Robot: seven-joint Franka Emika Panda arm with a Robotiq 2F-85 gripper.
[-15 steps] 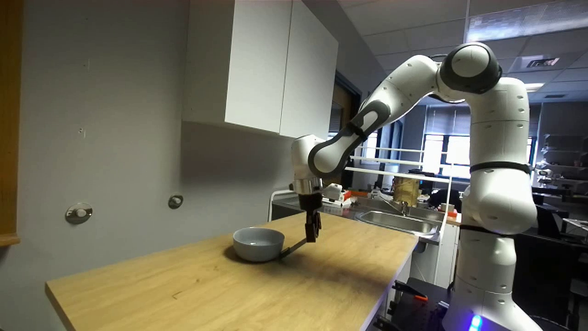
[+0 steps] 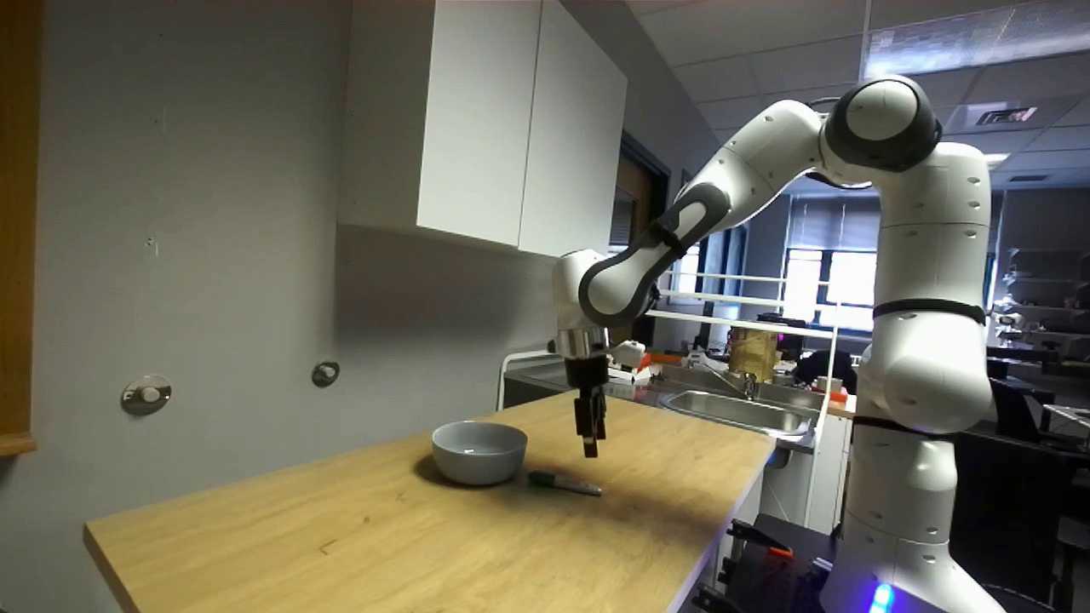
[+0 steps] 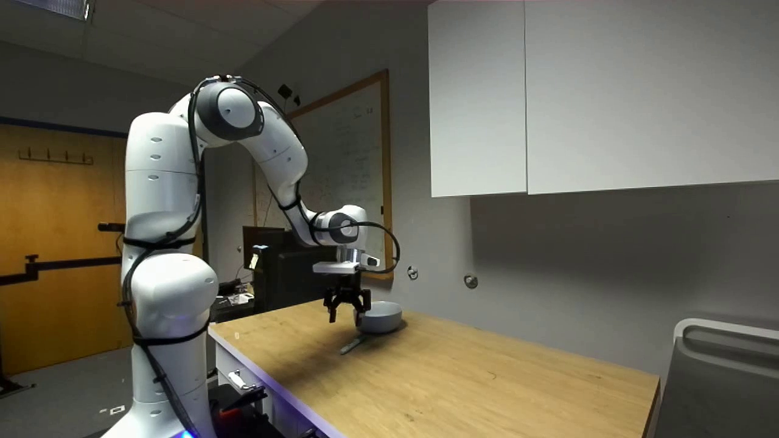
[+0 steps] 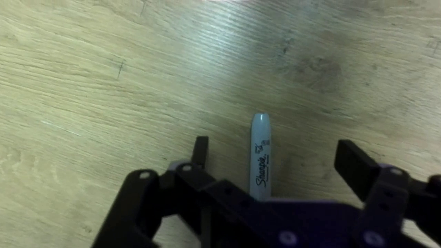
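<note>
A grey Sharpie marker [image 4: 260, 165] with a dark green cap end lies flat on the wooden table. In exterior view 1 the marker [image 2: 565, 484] rests just right of a grey bowl [image 2: 479, 454], its cap end closer to the bowl. Above the table hangs my gripper [image 2: 590, 449], fingers pointing down, with nothing held. From the wrist its two fingers [image 4: 354, 167] stand wide apart, the marker showing on the table between them; the gripper body hides the marker's lower end. In exterior view 2 the bowl [image 3: 383, 320] is partly behind the gripper [image 3: 346, 320].
White cupboards [image 2: 480, 123] hang on the wall above the back of the table. The near and left part of the tabletop [image 2: 306, 541] is bare. A metal sink [image 2: 741, 412] lies beyond the table's far end.
The marker has gone from leaning up at the gripper, one end near the bowl, to lying flat on the table. My gripper has shifted slightly right in exterior view 1. The bowl has stayed put.
</note>
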